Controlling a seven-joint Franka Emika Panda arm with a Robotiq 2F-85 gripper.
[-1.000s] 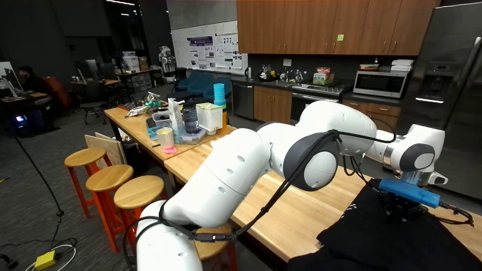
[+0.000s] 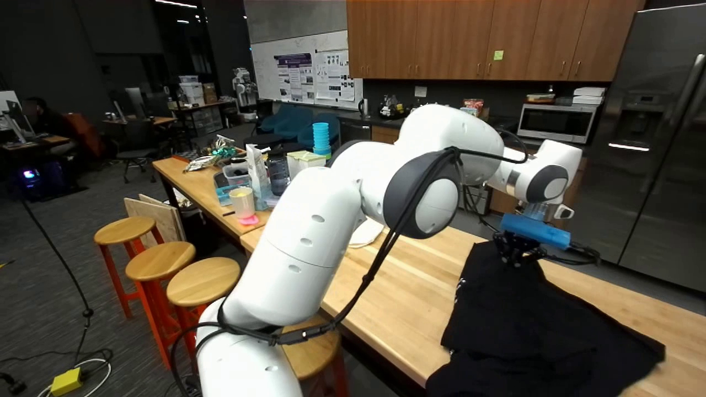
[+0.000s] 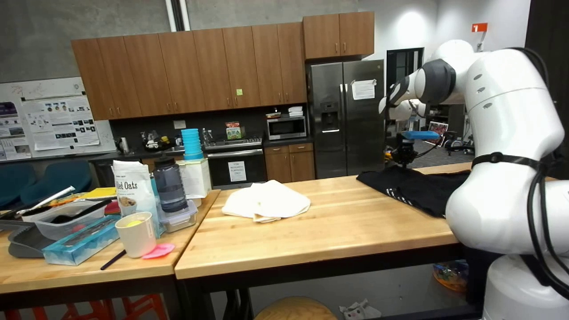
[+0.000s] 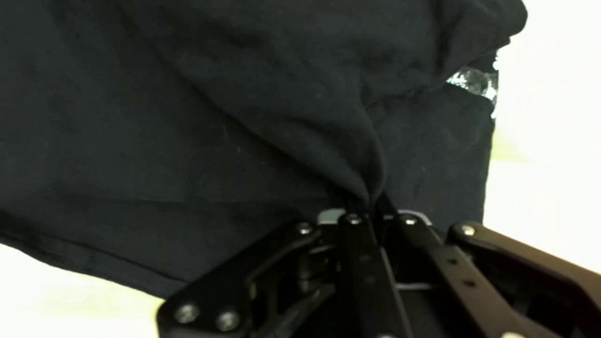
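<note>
A black cloth garment (image 2: 529, 331) lies spread and partly folded on the wooden table, toward its right end. In the wrist view, a gathered ridge of the black cloth (image 4: 315, 129) runs into the tips of my gripper, which is shut on it. White print on the cloth (image 4: 476, 81) peeks out from under a fold at the upper right. From the second exterior view, my gripper (image 3: 404, 160) is at the garment's far side, low over the table. How much cloth lies between the fingers is hidden.
A white cloth (image 3: 269, 202) rests on the same table, left of the garment, with bare wood (image 3: 325, 229) between them. On the adjoining table stand a mug (image 3: 136, 234), an oats bag (image 3: 134, 186), a dark bottle (image 3: 169, 184) and containers. Stools (image 2: 203, 281) line the near side.
My arm and gripper have moved left and farther back in the first exterior view. The black garment has shifted the same way, its far part drawn along with the gripper.
</note>
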